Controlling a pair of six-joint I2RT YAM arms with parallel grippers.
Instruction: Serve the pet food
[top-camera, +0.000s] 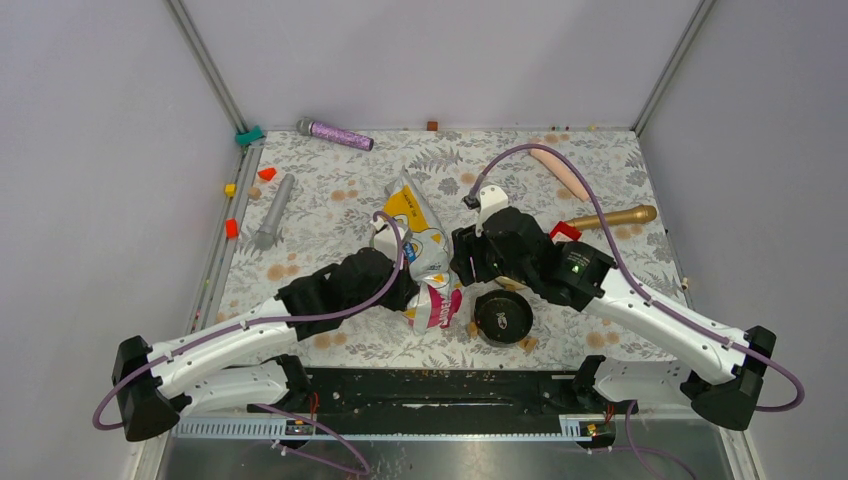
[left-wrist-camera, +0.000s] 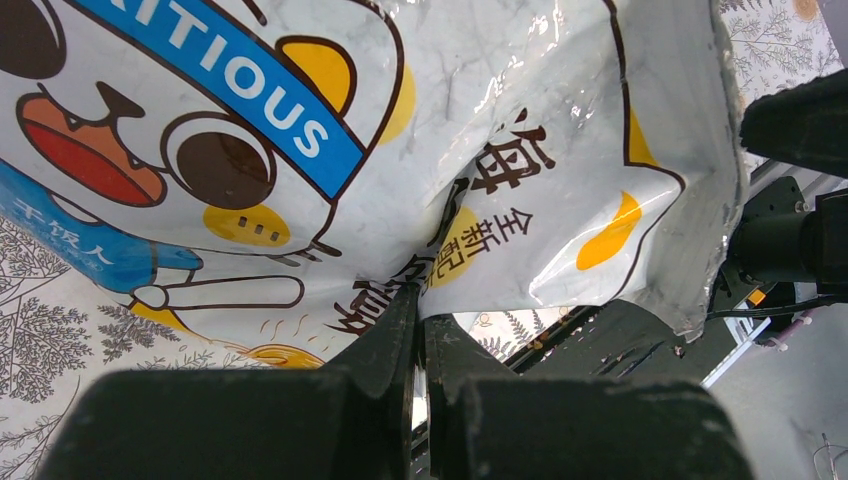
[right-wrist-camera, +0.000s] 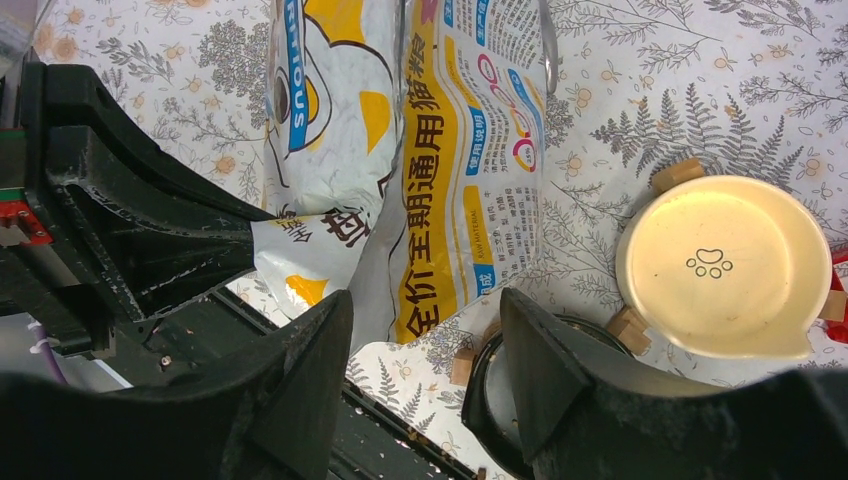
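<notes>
A large white and yellow pet food bag (top-camera: 408, 212) lies lengthwise in the middle of the table. My left gripper is shut on the bag's printed plastic near its front end, with the film creased at the fingertips. My right gripper has its fingers apart, nothing between them, above and beside the bag's front right edge. In the right wrist view a cream bowl (right-wrist-camera: 722, 262) with a paw print sits at the right. A round black dish (top-camera: 503, 317) stands right of the bag's front end, partly behind my right finger in that wrist view.
Small wooden blocks (right-wrist-camera: 678, 174) sit around the bowl and dish. At the right are a red item (top-camera: 565, 232), a gold-brown handle (top-camera: 622, 216) and a pinkish stick (top-camera: 560, 172). A purple microphone (top-camera: 336, 135) and a grey one (top-camera: 273, 212) lie toward the left.
</notes>
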